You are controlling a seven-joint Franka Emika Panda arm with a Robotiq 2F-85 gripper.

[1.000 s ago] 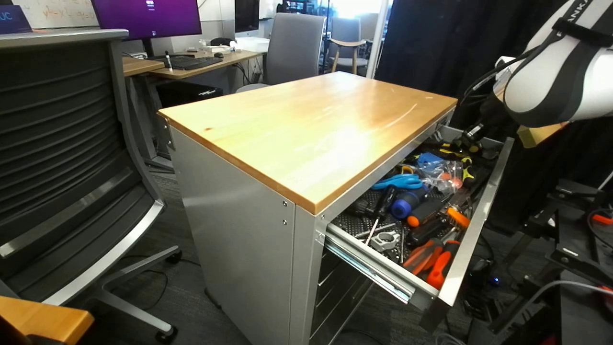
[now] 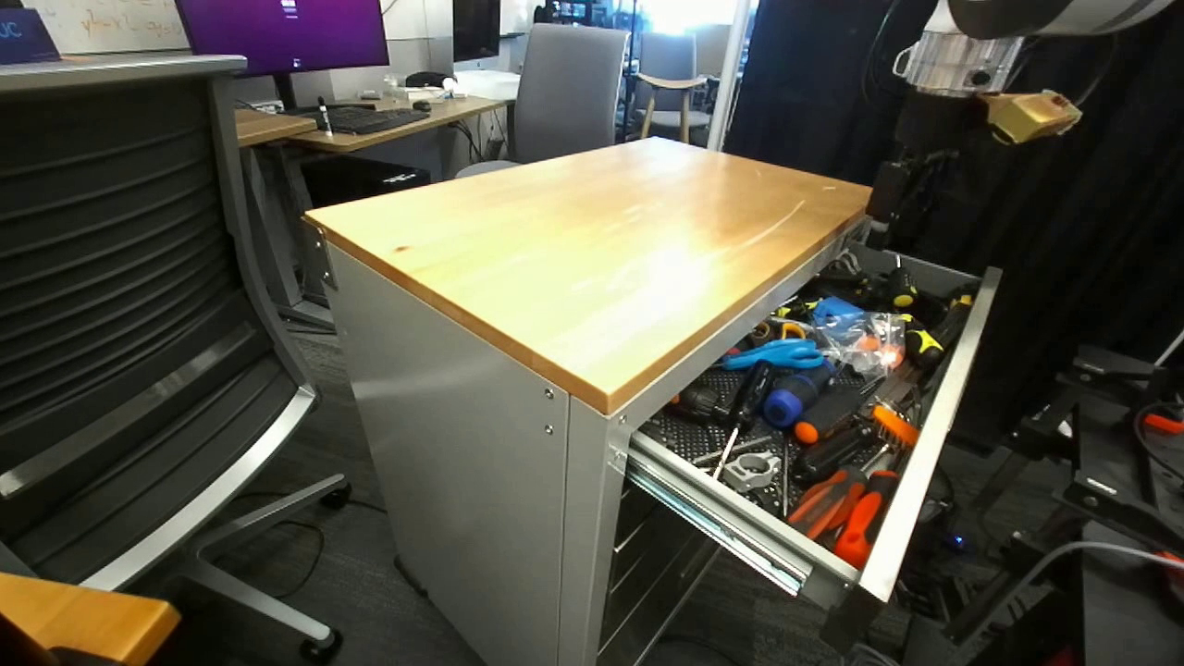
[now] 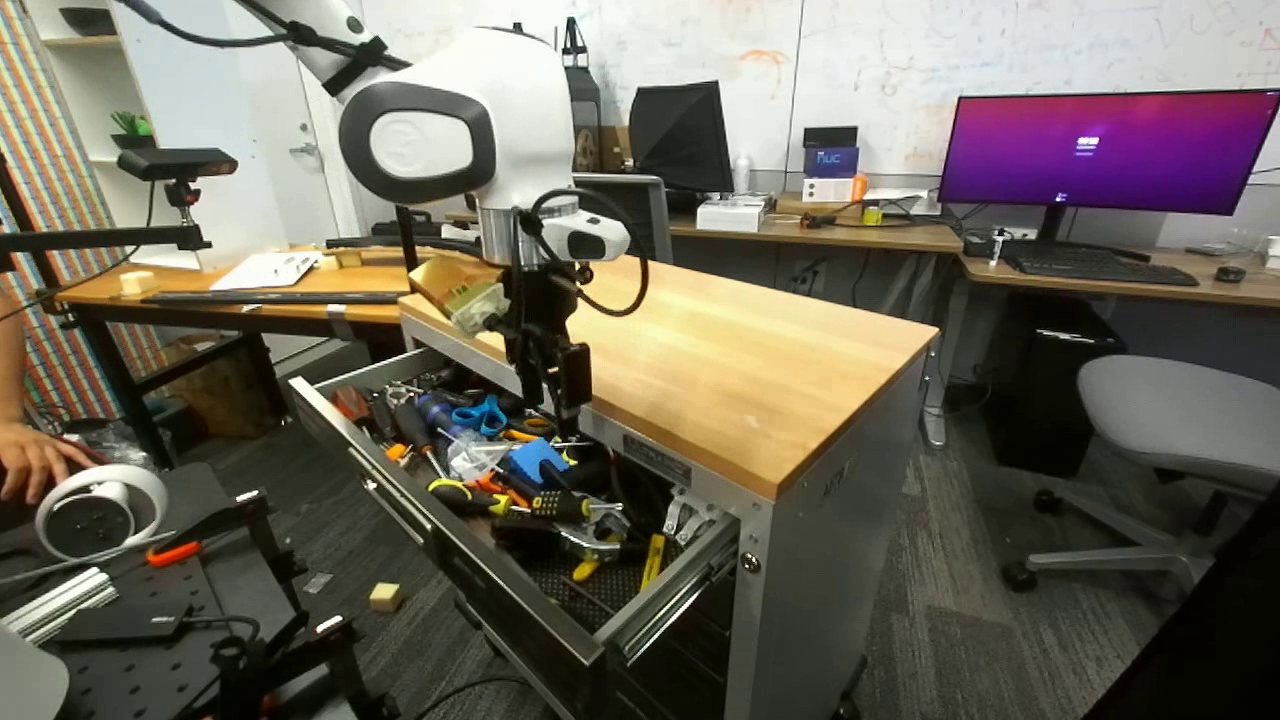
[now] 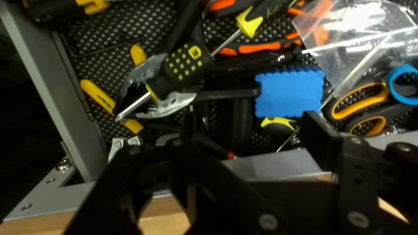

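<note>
My gripper hangs pointing down over the inner side of the open drawer [image 3: 474, 558], by the cabinet's wooden top edge. In the wrist view its black fingers stand apart with nothing held between them. Beyond the fingertips lie a blue scalloped block [image 4: 290, 92] and a black screwdriver with yellow dots [image 4: 182, 68], resting across metal-jawed pliers [image 4: 168, 105]. In exterior view 1 the gripper [image 2: 882, 200] is dark against the black curtain, and its fingers are hard to make out there.
Blue scissors [image 2: 777, 353], a clear plastic bag [image 4: 356, 39] and several other tools crowd the drawer. The cabinet's wooden top [image 2: 555, 244] is bare. A black stand [image 2: 1121, 444] is near the drawer front. A person's hand [image 3: 42, 456] shows at far left.
The arm has lifted and swung back from the drawer's far end towards the cabinet edge; the gripper now hangs more upright. The drawer front sits slightly further out.
</note>
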